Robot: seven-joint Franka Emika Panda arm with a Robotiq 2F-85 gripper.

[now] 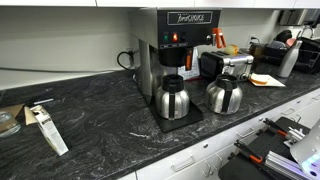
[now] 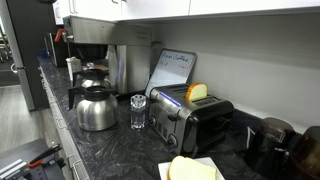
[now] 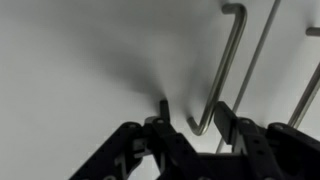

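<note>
In the wrist view, a slim metal bar handle (image 3: pixel 226 62) runs slantwise over a pale, flat cabinet front (image 3: pixel 70 90). My gripper is at its lower end, fingers part open. The handle's bent end shows between the two dark fingers, closer to the right one. Whether either finger touches it cannot be made out. Part of the white arm (image 1: pixel 307 153) shows at the lower right of exterior view 1, beside the counter's front.
A second handle (image 3: pixel 307 97) lies past a panel gap at right. On the dark counter stand a coffee maker (image 1: pixel 150 55), steel carafes, one of them a carafe (image 1: pixel 224 96) near the front edge, and a toaster (image 2: pixel 190 122). The counter's left stretch is mostly clear.
</note>
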